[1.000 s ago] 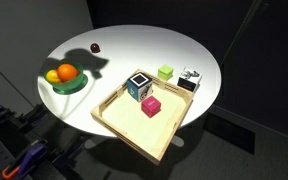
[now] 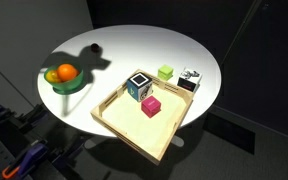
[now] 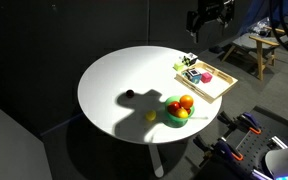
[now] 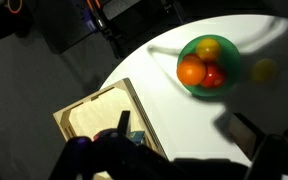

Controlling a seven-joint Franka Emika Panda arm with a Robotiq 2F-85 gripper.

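My gripper hangs high above the table near the wooden tray, its fingers apart and nothing seen between them. In the wrist view its dark fingers spread along the bottom edge. A green bowl holds an orange and other fruit; from above, a yellow fruit and a red one show in it. Outside the bowl lies another yellow fruit. A small dark red ball rests alone on the white table.
The wooden tray holds a patterned cube and a pink cube. Behind it are a green cube and a black-and-white box. The middle of the white table is largely bare.
In exterior view 1 the arm's shadow has shifted over the table, so the dark red ball now looks darker. The bowl, tray and cubes have not moved.
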